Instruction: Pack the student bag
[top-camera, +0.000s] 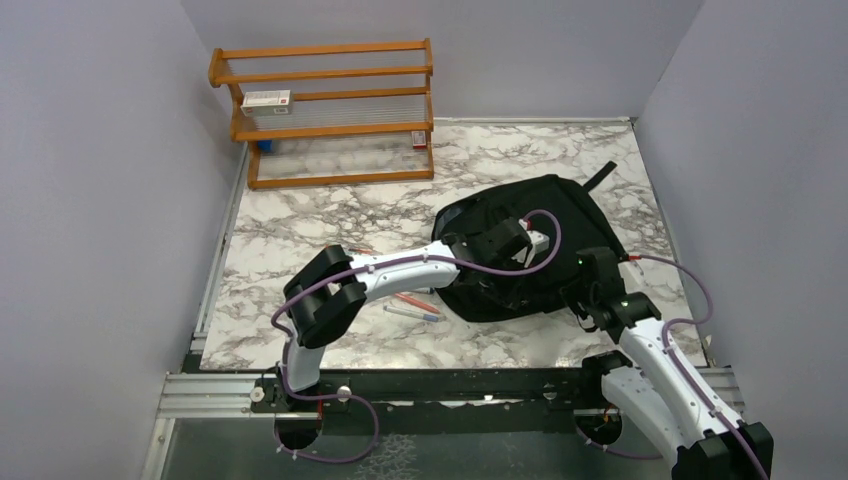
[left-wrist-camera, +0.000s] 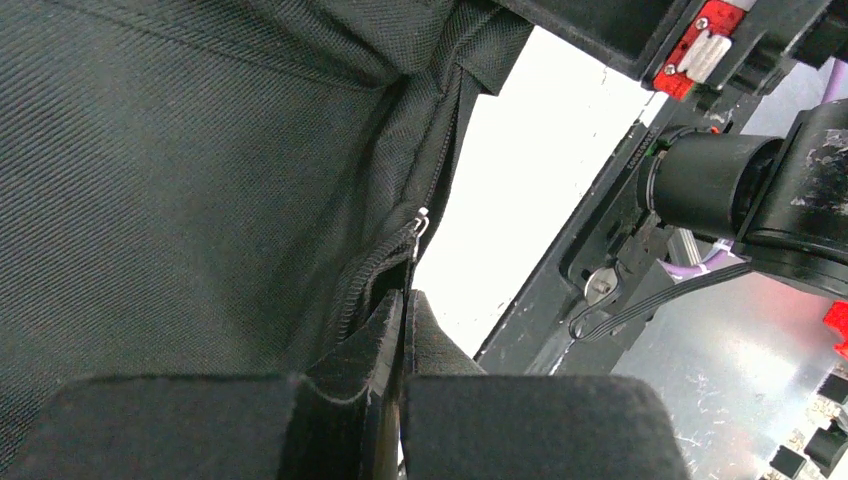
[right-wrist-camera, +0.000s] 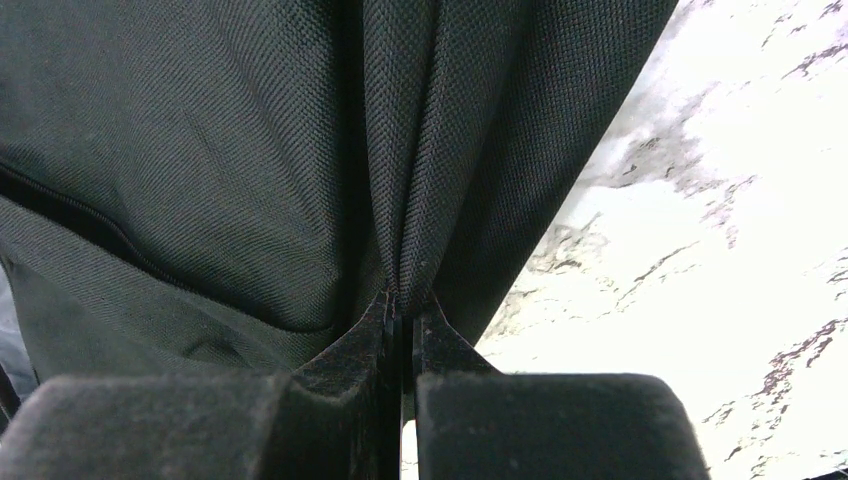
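Note:
The black bag (top-camera: 560, 215) lies on the right half of the marble-patterned table. In the left wrist view, the zipper (left-wrist-camera: 437, 150) runs along the bag's edge to a small metal slider (left-wrist-camera: 420, 222). A thin dark pull tab (left-wrist-camera: 411, 265) leads from the slider down between the fingertips of my left gripper, which is shut on it. At the bag's right side, my right gripper is shut on a gathered fold of bag fabric (right-wrist-camera: 425, 170). From above, the arms hide both sets of fingertips.
A wooden rack (top-camera: 340, 132) at the back left holds a white box (top-camera: 267, 102) and a small red box (top-camera: 419, 139). Pens (top-camera: 412, 313) lie on the table left of the bag, partly under the left arm. Table space at the far left is clear.

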